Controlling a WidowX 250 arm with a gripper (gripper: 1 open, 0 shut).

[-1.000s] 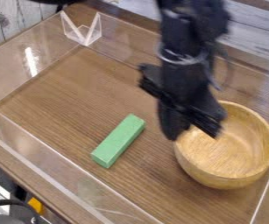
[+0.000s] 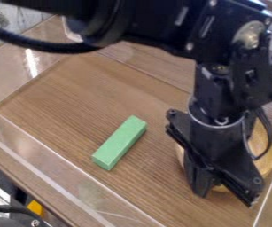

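The black gripper fills the right side of the view, low in front of a wooden bowl, which it mostly hides. Whether it holds anything, or how far its fingers stand apart, I cannot see. A green block lies flat on the wooden table, left of the gripper and apart from it.
The wooden table is clear around and left of the green block. A clear edge strip runs along the lower left, with dark cables and a small yellow item beyond it. My arm hides much of the back.
The gripper has come down and toward the viewer from above the back of the bowl, growing larger and covering most of the bowl. The green block has not moved.
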